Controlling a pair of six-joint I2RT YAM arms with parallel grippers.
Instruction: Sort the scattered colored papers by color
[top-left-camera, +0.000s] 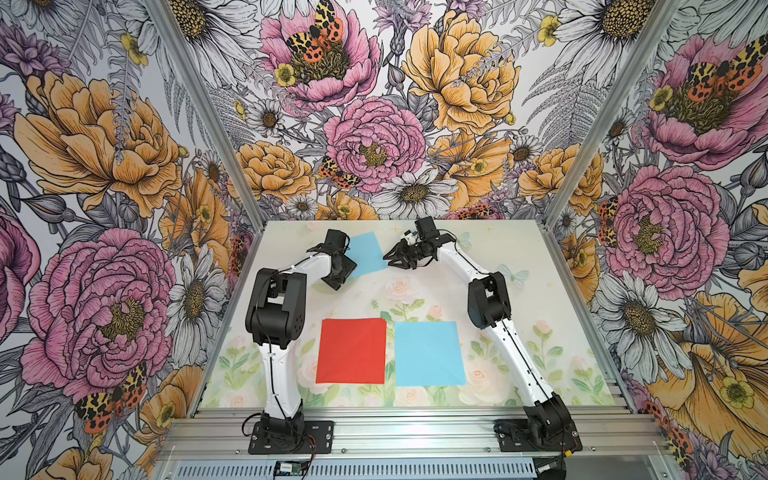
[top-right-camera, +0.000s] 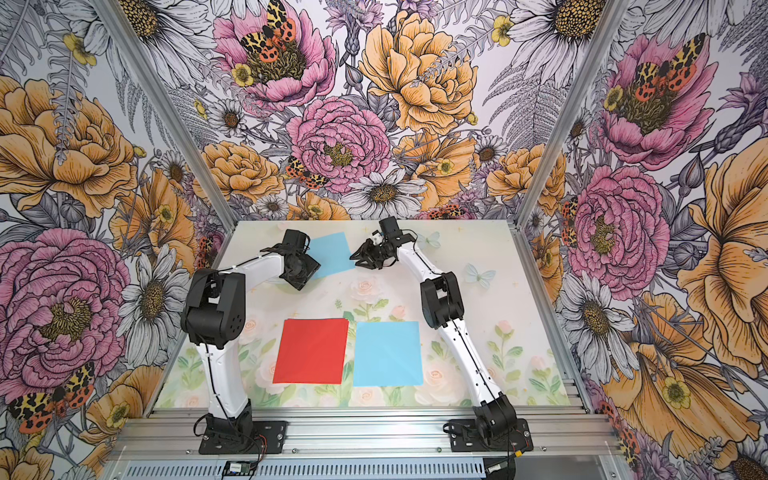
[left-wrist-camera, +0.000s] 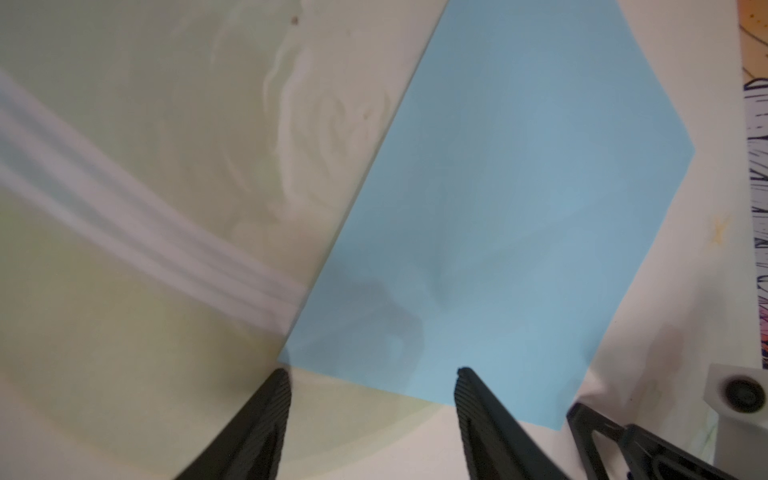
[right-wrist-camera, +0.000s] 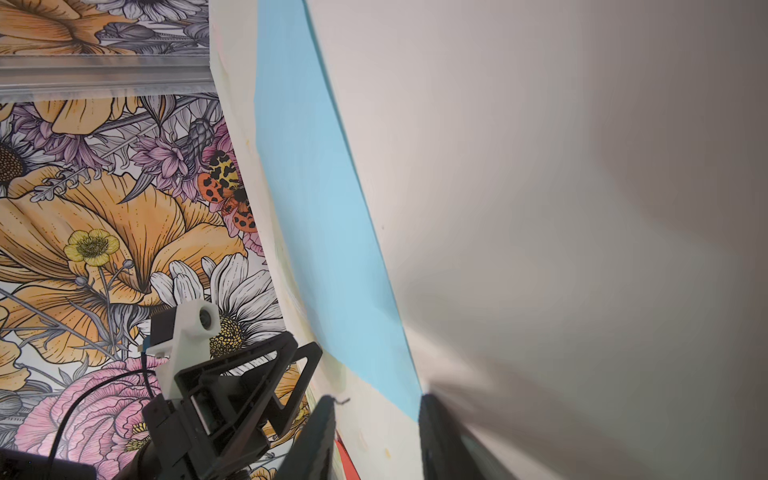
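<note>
A blue paper (top-left-camera: 364, 254) lies tilted at the back of the table, with both grippers low beside it. In the left wrist view, my left gripper is part open at one edge of this paper (left-wrist-camera: 488, 208), nothing seen between its fingers. In the right wrist view, my right gripper is part open too, one finger at a corner of the blue paper (right-wrist-camera: 336, 240). At the front, a red paper (top-left-camera: 350, 350) and a second blue paper (top-left-camera: 429, 353) lie flat side by side.
The flowered table (top-right-camera: 488, 248) is clear on the right and between the back and front papers. Both white arms reach over it from the front rail (top-right-camera: 352, 432). Flowered walls enclose the back and sides.
</note>
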